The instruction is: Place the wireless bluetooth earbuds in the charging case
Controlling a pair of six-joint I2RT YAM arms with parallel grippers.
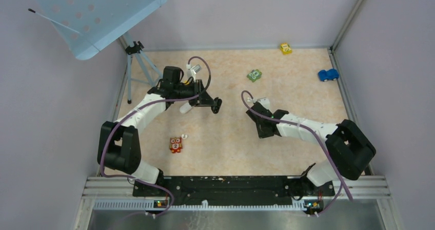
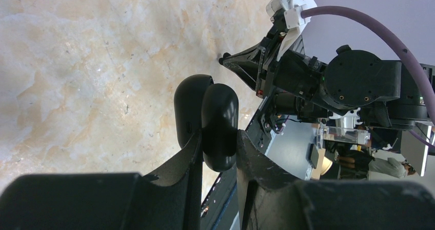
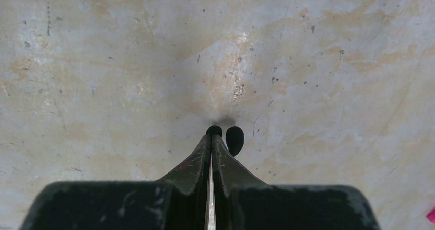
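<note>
In the left wrist view my left gripper is shut on the black charging case point(image 2: 220, 114), whose two rounded halves stand side by side above the table. Its arm reaches in from the left in the top view. My right gripper points down at the table, shut on the small black earbud. The small black earbud point(image 3: 235, 140) is held between the fingers, above the table. It shows as two dark parts, one just beyond the fingertips and one beside the right finger. The top view hides the earbud.
An owl block point(image 1: 176, 145) lies front left with small white bits beside it. Towards the back are a green block point(image 1: 254, 75), a yellow block point(image 1: 285, 48) and a blue toy car point(image 1: 328, 75). The table between the grippers is clear.
</note>
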